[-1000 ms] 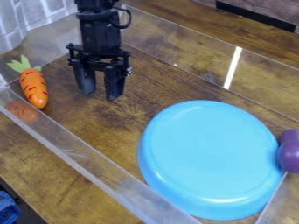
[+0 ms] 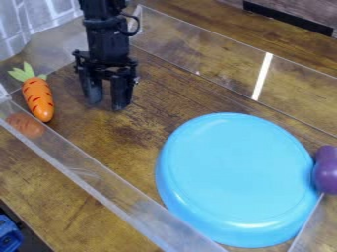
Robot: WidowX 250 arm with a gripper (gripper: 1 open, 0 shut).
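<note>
The black gripper (image 2: 106, 91) hangs at the upper left, low over the wooden tray floor, its two fingers spread apart with nothing visible between them. An orange toy carrot (image 2: 38, 98) with a green top lies to its left, apart from it. A large light-blue round dish (image 2: 235, 179) fills the lower right. A purple round toy (image 2: 325, 169), partly cut off by the frame edge, sits at the dish's right.
Clear plastic walls (image 2: 120, 192) run along the front left. A small blue object (image 2: 7, 236) lies outside at the lower left corner. The wooden floor (image 2: 191, 87) between gripper and dish is bare.
The gripper has shifted very slightly; the carrot, dish and purple toy have stayed put.
</note>
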